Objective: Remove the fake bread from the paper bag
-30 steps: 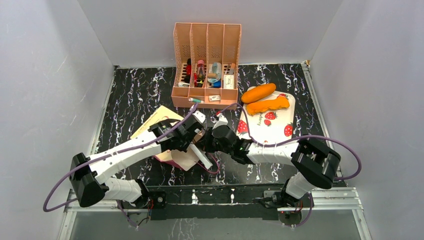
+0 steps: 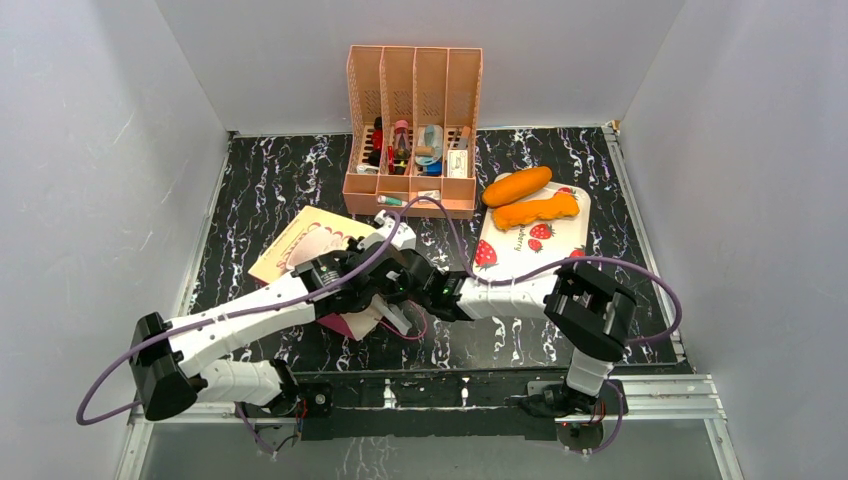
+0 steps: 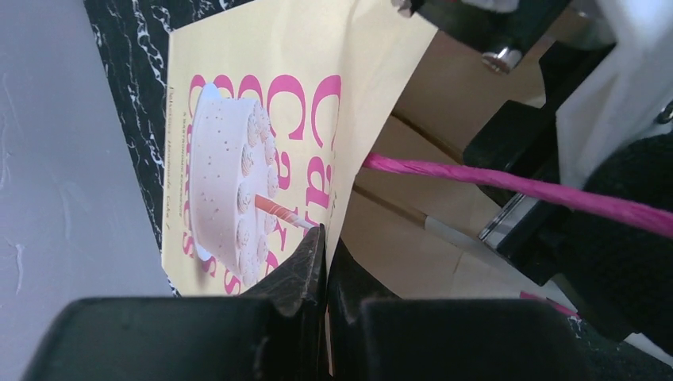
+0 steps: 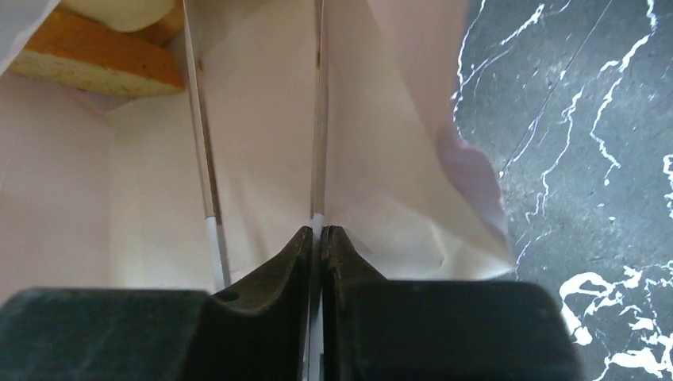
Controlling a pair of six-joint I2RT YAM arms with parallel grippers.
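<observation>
The cream paper bag with pink lettering and a cake print lies on the left, partly under both arms. In the left wrist view my left gripper is shut on the edge of the bag's printed side, beside the pink cord handle. The right wrist view looks into the bag: a bread piece with a browned top lies at the upper left, and my right gripper is shut below and right of it, with no bread between its fingers.
An orange-pink organizer with small items stands at the back centre. A strawberry tray holding two orange bread items is at the right. Grey walls bound the dark marble top on the sides and back.
The right arm has moved leftward, further in toward the bag. The left arm has shifted slightly, and more of the bag's printed side shows.
</observation>
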